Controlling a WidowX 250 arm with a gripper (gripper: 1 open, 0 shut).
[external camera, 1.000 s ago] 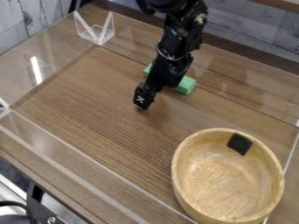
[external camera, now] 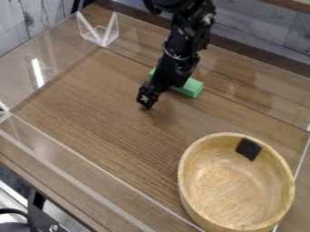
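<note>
The black arm hangs from the top centre, and its gripper [external camera: 161, 84] is low over the wooden table, at the left side of a green block [external camera: 187, 88]. The arm partly covers the block. The dark fingers are hard to separate, so I cannot tell how they stand or whether anything is between them.
A large tan bowl [external camera: 233, 201] fills the lower right, with a small black piece [external camera: 247, 149] at its upper rim. A clear plastic object [external camera: 98, 29] stands at the top left. The table's left and middle are mostly bare.
The gripper's tip has shifted very slightly; otherwise the scene looks the same.
</note>
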